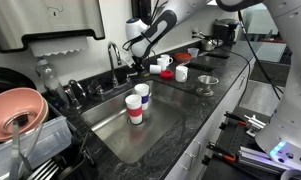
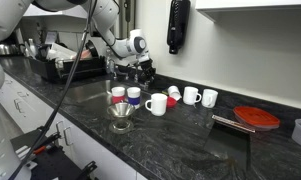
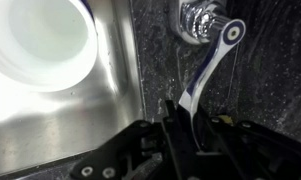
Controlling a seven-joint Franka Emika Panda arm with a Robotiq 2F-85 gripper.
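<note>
My gripper is shut on a slim, shiny, pale lever [image 3: 206, 72] with a round cap at its far end. The cap sits beside a chrome faucet body [image 3: 197, 20], and the lever's lower end goes between my fingers. In exterior view 1 the gripper [image 1: 133, 71] is low behind the sink, just right of the curved faucet [image 1: 114, 57]. The white arm [image 1: 139, 40] reaches down over the back counter. From exterior view 2 the gripper [image 2: 146, 76] is small and dark, its grasp hidden.
A red-and-white cup [image 1: 134, 109] and a blue-and-white cup [image 1: 145, 93] stand in the steel sink [image 1: 115, 125]. Several white mugs [image 2: 209, 97], a red bowl [image 2: 255, 117], a metal bowl [image 2: 121, 116] and a dark tray [image 2: 230, 126] are on the black counter. A dish rack [image 1: 40, 150] fills the left.
</note>
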